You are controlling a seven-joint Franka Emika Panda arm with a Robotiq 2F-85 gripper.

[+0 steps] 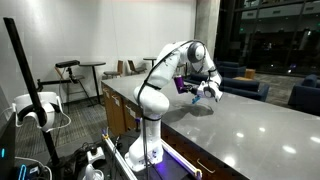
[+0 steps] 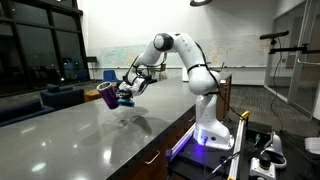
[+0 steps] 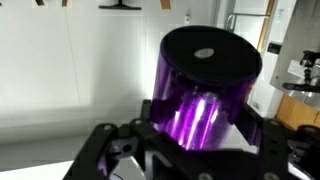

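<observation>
A purple cup-like object (image 3: pixel 200 105) with a dark, round end fills the middle of the wrist view. Dark fingers (image 3: pixel 105 150) of my gripper stand wide apart on either side of it. Whether they touch it I cannot tell. In exterior view 2 the purple object (image 2: pixel 106 95) is tilted, above the tabletop, at the end of the outstretched arm. Exterior view 1 shows the same purple object (image 1: pixel 180 85) over the table's far left part, beside my gripper (image 1: pixel 190 92). A small blue patch (image 2: pixel 125 99) shows next to it; what it is stays unclear.
The long grey table (image 1: pixel 235 125) is bare and glossy, with wide free room on it. Dark sofas (image 1: pixel 243 87) stand beyond its far side. A chair and a small table (image 1: pixel 90 70) stand off to the left.
</observation>
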